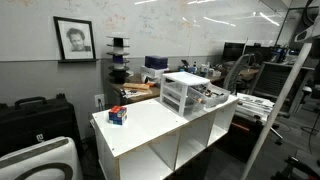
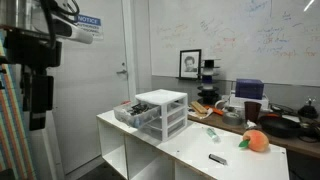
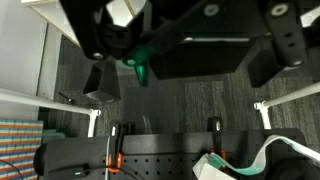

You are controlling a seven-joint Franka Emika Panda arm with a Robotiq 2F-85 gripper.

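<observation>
My gripper looks open, its two dark fingers (image 3: 101, 82) standing well apart with bare floor between them. In exterior view 2 the dark gripper body (image 2: 32, 85) hangs at the left edge, away from the white shelf unit (image 2: 215, 150). An orange, rounded object (image 2: 254, 140) sits on that unit's top near its right end, and a small dark, slim item (image 2: 217, 159) lies near the front edge. In exterior view 1 a small red and blue object (image 1: 118, 115) rests on the unit's near left end.
A white drawer unit (image 2: 166, 116) and a clear bin (image 2: 138, 110) occupy one end of the shelf top. Pots and a dark pan (image 2: 278, 126) stand on a table behind. Below the wrist lies a black bar (image 3: 165, 150) with orange-handled clamps and a pale cable.
</observation>
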